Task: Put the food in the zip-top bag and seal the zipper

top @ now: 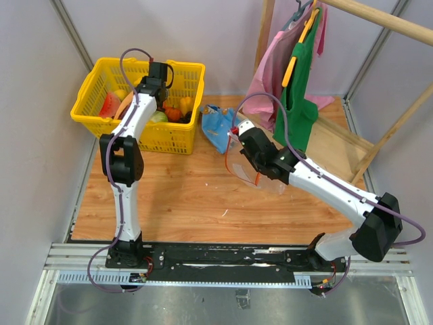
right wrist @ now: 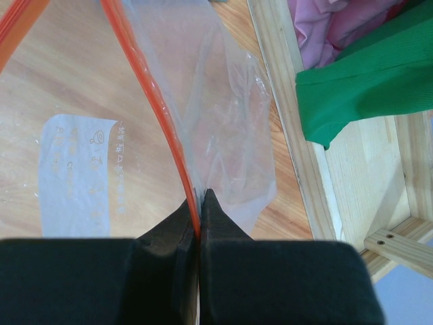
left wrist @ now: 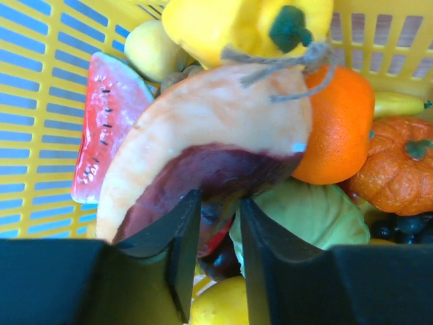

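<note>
My left gripper reaches down into the yellow basket (top: 169, 142). Its fingers stand apart, tips at the lower dark edge of a ham-like slice (left wrist: 210, 115) tied with grey string; whether they touch it I cannot tell. Around it lie a watermelon wedge (left wrist: 111, 122), a yellow pepper (left wrist: 230, 27), an orange, a cabbage (left wrist: 304, 213) and a pumpkin (left wrist: 396, 166). On the right, the clear zip top bag (right wrist: 223, 128) hangs with its orange-edged mouth spread. My right gripper is shut on one orange edge of that mouth.
A crumpled blue bag (top: 216, 125) lies between basket and clear bag. A wooden rack (top: 338, 145) with a green garment (top: 298, 88) and a pink one (top: 270, 74) stands at the right. Bare table (top: 169, 210) shows at front centre.
</note>
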